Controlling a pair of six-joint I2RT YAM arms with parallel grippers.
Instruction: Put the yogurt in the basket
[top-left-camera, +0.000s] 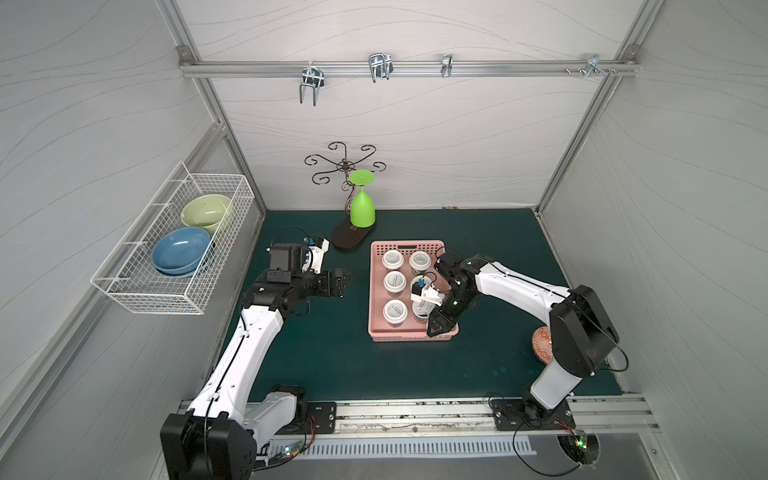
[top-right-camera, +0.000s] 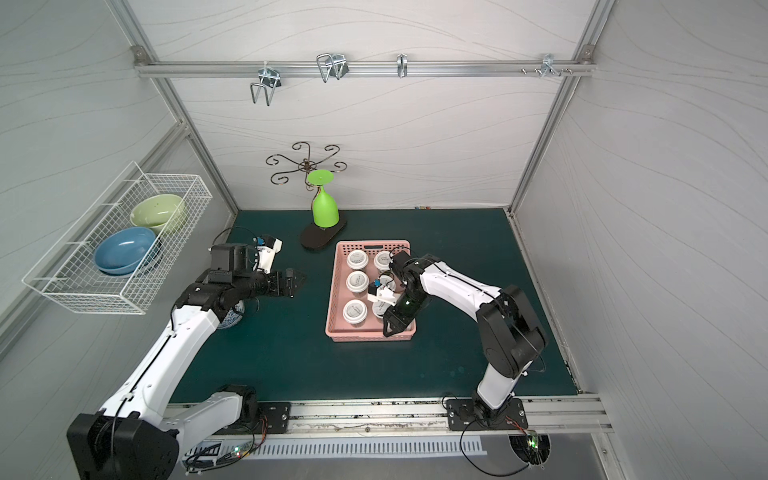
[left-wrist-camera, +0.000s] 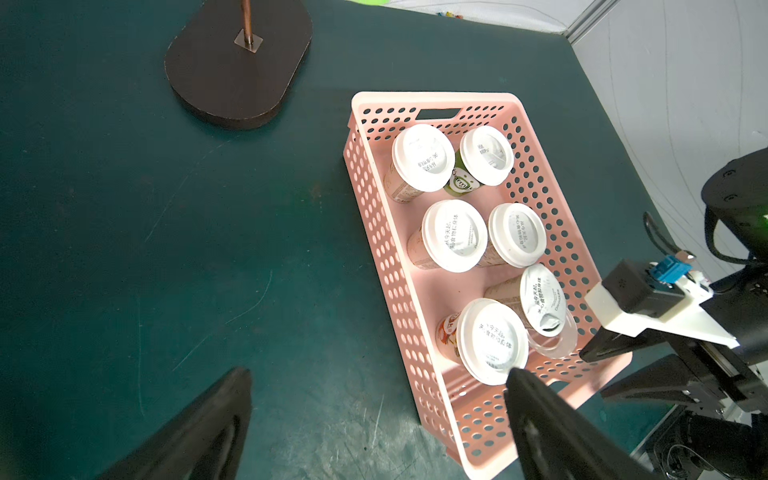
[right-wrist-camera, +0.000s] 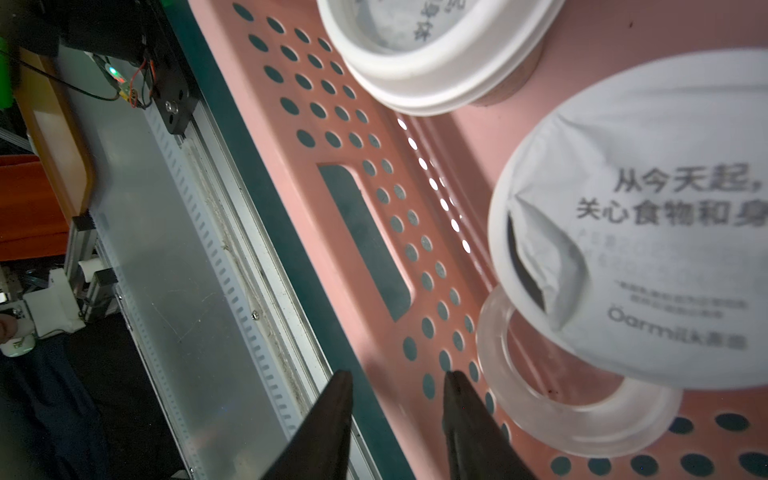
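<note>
Several white-lidded yogurt cups stand in two columns inside the pink basket (left-wrist-camera: 400, 296). In the left wrist view, the front-left cup (left-wrist-camera: 493, 341) is upright, while the front-right yogurt (left-wrist-camera: 544, 300) leans, its foil lid partly peeled. A clear plastic ring (right-wrist-camera: 588, 416) lies against that cup's edge. My right gripper is above the basket's front right corner, its fingers part open with nothing between them. To the left of the basket, above bare table, my left gripper stands wide open and empty.
A wire rack (top-left-camera: 172, 292) with a green bowl and a blue bowl hangs on the left wall. Behind the basket stands a curled metal stand holding a green goblet (top-left-camera: 362, 209). An orange-patterned bowl (top-left-camera: 542, 344) sits by the right arm. Table in front of the basket is clear.
</note>
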